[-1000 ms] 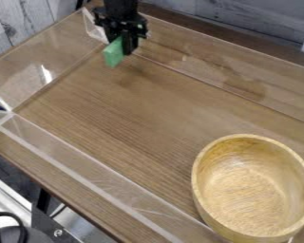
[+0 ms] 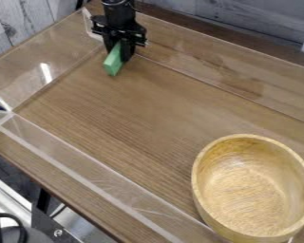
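Observation:
Near the top of the camera view, the black gripper (image 2: pixel 118 42) reaches down over the wooden table (image 2: pixel 129 128) at the back left. It is shut on a green object (image 2: pixel 113 64), a small elongated piece held low at the table's back part. The fingertips are small and dark, so their exact hold on the object is hard to make out.
A large round tan bowl (image 2: pixel 250 186) stands at the front right. The middle of the table is clear. Clear tape or film runs along the left side, with cables at the lower left edge.
Over the last second the gripper and green object have shifted slightly down toward the front, and the green object looks more tilted. The bowl has not moved.

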